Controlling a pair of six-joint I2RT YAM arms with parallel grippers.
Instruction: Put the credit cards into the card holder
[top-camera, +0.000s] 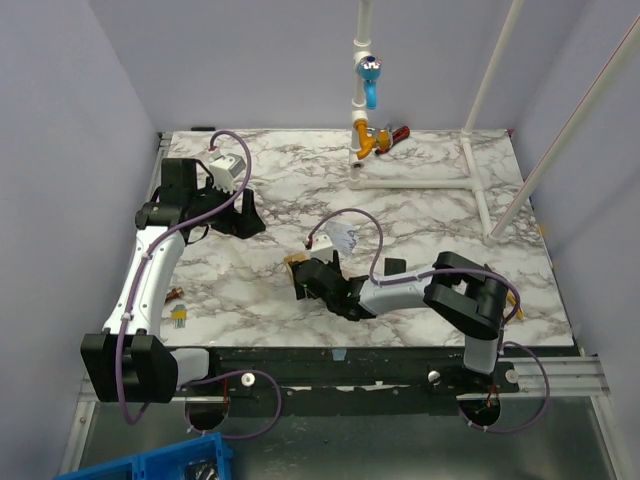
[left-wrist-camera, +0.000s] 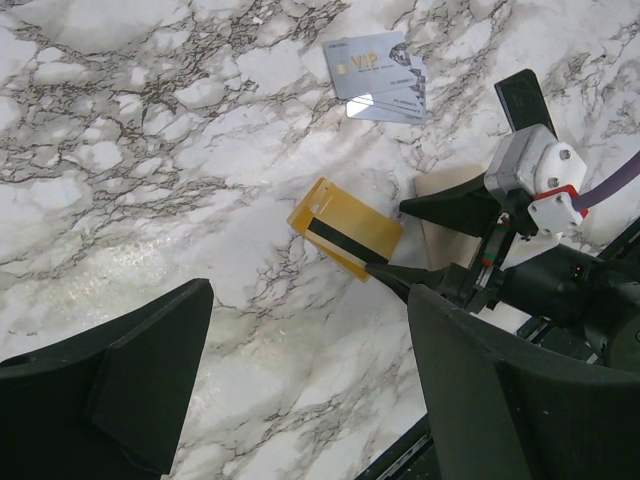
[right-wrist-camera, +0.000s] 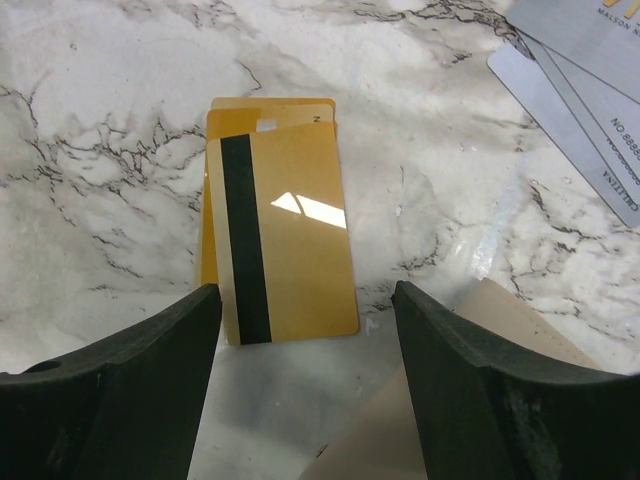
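Note:
A small stack of gold cards (left-wrist-camera: 340, 215) (right-wrist-camera: 295, 250) with a black stripe lies on the marble table. My right gripper is low over the stack's lower end, its fingers apart on either side. A tan item (right-wrist-camera: 400, 430), apparently the card holder, lies beside it, partly hidden by the gripper. Silver VIP cards (left-wrist-camera: 365, 70) are fanned out nearby. My left gripper is raised at the table's left side, above bare marble, its fingers apart with nothing between them.
A white pipe frame (top-camera: 420, 184) with taps stands at the back. Pliers lie at the right, partly behind the right arm. A dark flat item (top-camera: 395, 266) lies right of the right gripper. The table's left middle is clear.

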